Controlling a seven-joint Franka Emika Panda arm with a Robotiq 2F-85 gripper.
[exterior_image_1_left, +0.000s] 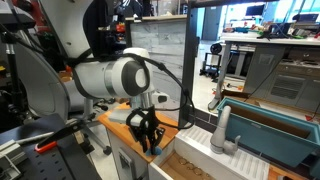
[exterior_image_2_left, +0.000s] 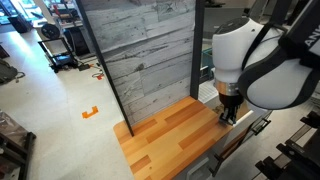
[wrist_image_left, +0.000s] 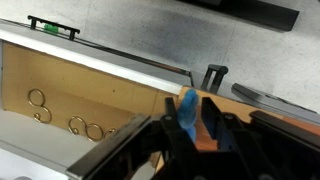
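Note:
A small blue object (wrist_image_left: 187, 106) shows between the dark fingers of my gripper in the wrist view. Whether the fingers press on it is not clear. In exterior view 1, my gripper (exterior_image_1_left: 152, 143) points down at the front edge of the wooden top (exterior_image_1_left: 120, 128), beside the open drawer (exterior_image_1_left: 205, 164), and a bit of blue (exterior_image_1_left: 156, 151) shows at its tips. Exterior view 2 has the gripper (exterior_image_2_left: 229, 116) low at the right end of the wooden top (exterior_image_2_left: 165, 142), its dark fingers showing below the white wrist.
Several brass-coloured rings (wrist_image_left: 75, 124) lie in the drawer, toward its left in the wrist view. A teal toolbox (exterior_image_1_left: 265, 130) and a white bottle-like item (exterior_image_1_left: 221, 130) stand behind the drawer. Much of the wooden top is bare.

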